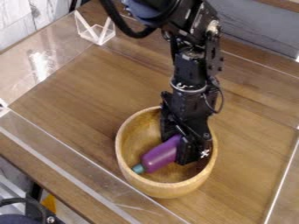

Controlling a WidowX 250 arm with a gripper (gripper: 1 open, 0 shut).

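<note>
A tan bowl (138, 178) stands on the wooden table in the camera view. Inside it lies a purple object (156, 156) with a teal tip at its lower left. My black gripper (183, 143) reaches down into the bowl and is shut on the upper right end of the purple object. The fingers are partly hidden among dark parts and the bowl.
A clear plastic stand (98, 26) stands at the back left of the table (82, 96). Bare wood surrounds the bowl. The table's edges run along the lower left and the right, with a wall at the back.
</note>
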